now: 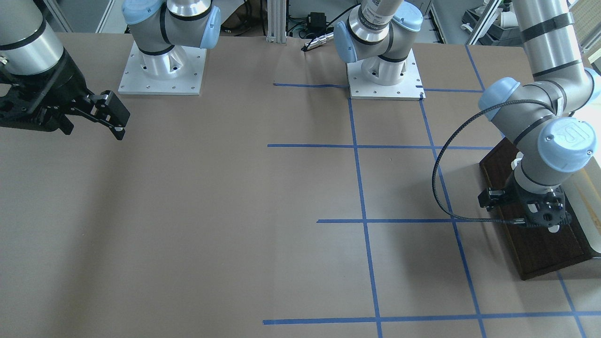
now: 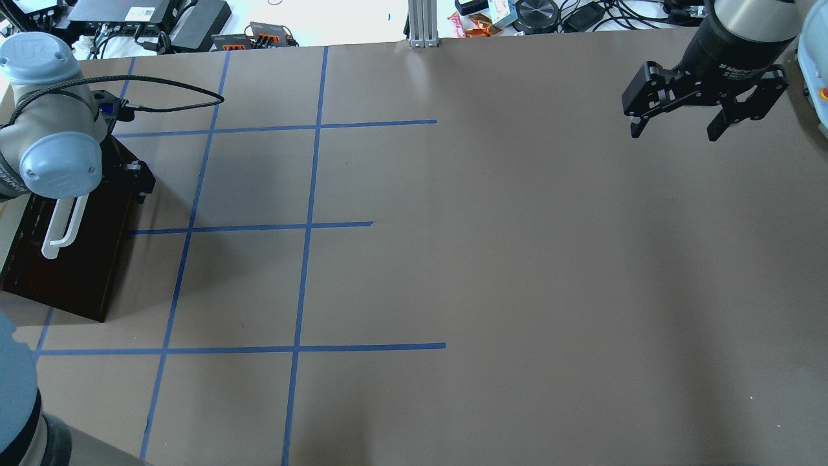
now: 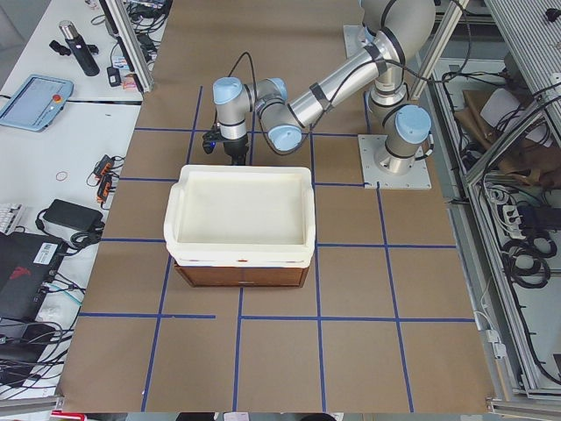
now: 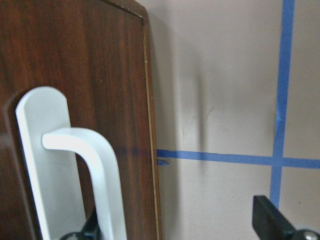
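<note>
A dark wooden box point(image 1: 538, 253) with a cream rectangular top point(image 3: 239, 219) stands at the right of the front view, at the left in the top view. On its side is a white bar handle point(image 2: 61, 233), filling the lower left of the wrist view point(image 4: 107, 180). My gripper point(image 1: 515, 203) is low at that side, over the handle. In the wrist view its fingers straddle the handle's bar widely: one dark finger is partly hidden behind the bar, the other point(image 4: 270, 222) stands apart over the floor, so the gripper is open.
Another arm's black gripper point(image 2: 698, 101) hangs at the right of the top view. Other arm bases point(image 1: 386, 87) stand at the back. The taped floor point(image 2: 466, 256) between is clear.
</note>
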